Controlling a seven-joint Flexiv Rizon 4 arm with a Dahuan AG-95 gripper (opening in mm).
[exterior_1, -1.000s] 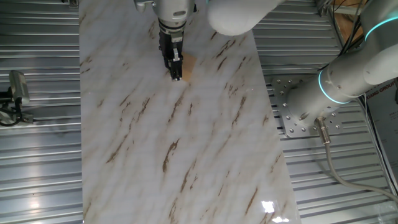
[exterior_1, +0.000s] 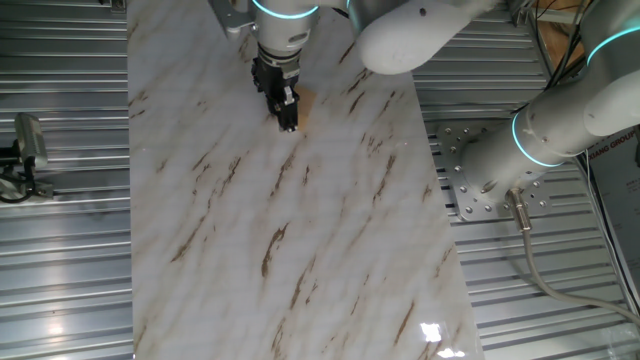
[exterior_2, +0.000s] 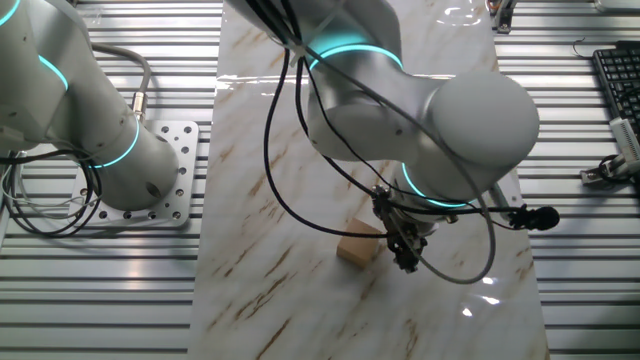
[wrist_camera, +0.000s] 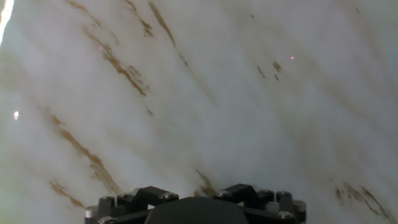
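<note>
A light-brown block, wooden in look, rests on the marble-patterned tabletop. In exterior view 2 it lies just left of my gripper, partly covered by a cable. From exterior view 1, the same block shows only in part behind my gripper, which points down near the far end of the table. At the bottom edge of the wrist view my gripper looks open: its two dark fingers stand apart. A dark rounded housing hides much of the space between them, and no held object is visible.
The marble-patterned tabletop is bare across its near and middle parts. Ribbed metal flooring runs along both sides. Loose black cables hang from the arm near the block. A keyboard lies off the table.
In exterior view 1 the upper arm and wrist have shifted right and slightly down, tilting the gripper. Its fingertips moved only slightly right. The block appears unmoved.
</note>
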